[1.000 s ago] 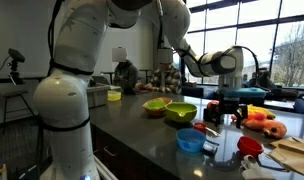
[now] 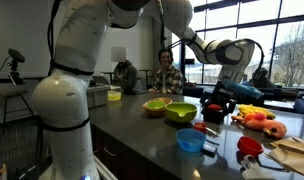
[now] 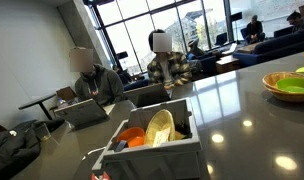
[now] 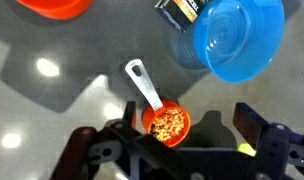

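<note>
My gripper stands open over the table, its fingers wide apart on both sides of the wrist view. Between and below them lies a small red cup (image 4: 178, 136) with a pale handle (image 4: 143, 84), holding orange-brown bits. Nothing is held. A translucent blue bowl (image 4: 239, 40) sits up and to the right of the cup. In exterior view 1 the gripper (image 2: 219, 112) hangs above the table, behind and right of the blue bowl (image 2: 191, 140).
Green bowl (image 2: 180, 112), red bowl (image 2: 250, 146), an orange-pink stuffed toy (image 2: 265, 123) and a brown paper bag (image 2: 293, 155) surround the workspace. A grey bin (image 3: 152, 157) with bowls stands elsewhere on the table. People sit beyond it. Bare table (image 2: 132, 130) shows at the left.
The arm's upper joint has risen and moved slightly right, with the gripper shifting a little. The table objects appear in the same places.
</note>
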